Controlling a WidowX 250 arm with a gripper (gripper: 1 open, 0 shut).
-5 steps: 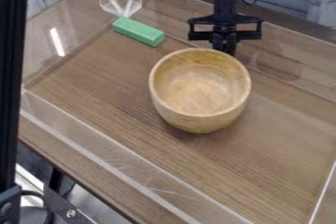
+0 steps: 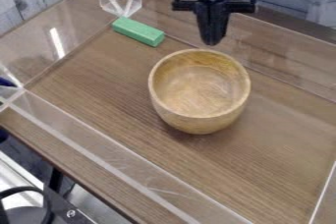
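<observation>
My gripper hangs at the top centre, a dark shape above the table behind the wooden bowl, its fingertips pointing down and looking shut, with nothing visible between them. The round wooden bowl stands in the middle of the table and looks empty. A green block lies to the left of the gripper, behind and left of the bowl.
A clear angular holder stands at the back left, above the green block. The wooden table is bare to the left, right and front of the bowl. Dark cables lie at the lower left corner.
My gripper has risen toward the top of the view, away from the table behind the bowl. The bowl and green block have not visibly moved.
</observation>
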